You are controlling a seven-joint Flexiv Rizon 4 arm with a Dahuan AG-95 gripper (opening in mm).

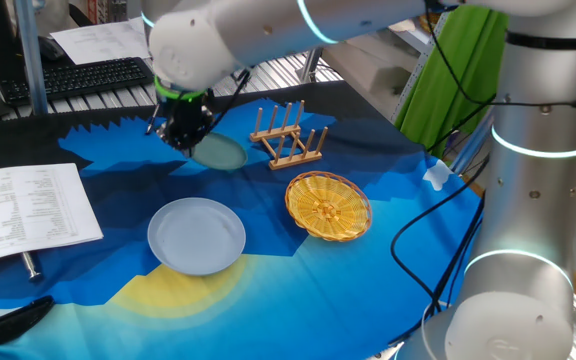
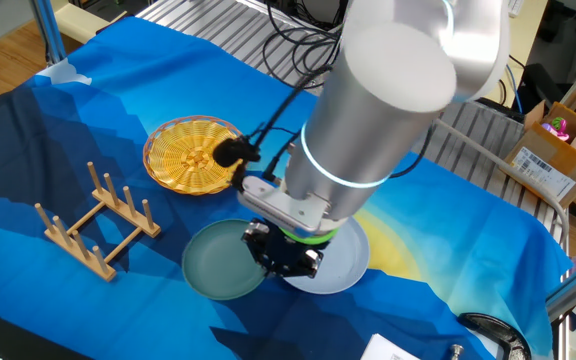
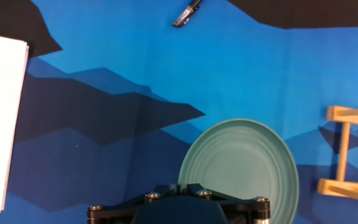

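Note:
The green plate [image 1: 220,152] is at the far side of the table, with my gripper [image 1: 187,149] at its left rim. In the wrist view my gripper has its fingers together at the near-left edge of the green plate [image 3: 244,162], shut on that rim. From the other side, the gripper [image 2: 268,270] covers the right edge of the plate [image 2: 218,262]. The plate seems slightly raised, though its exact height cannot be told. My arm hides part of the table behind the gripper.
A wooden peg rack [image 1: 296,158] stands right of the green plate. Nearer are a wicker basket [image 1: 326,206] and a grey-blue plate [image 1: 197,237], both empty. Papers [image 1: 33,212] and a black clamp [image 1: 8,325] lie at left. The front middle is clear.

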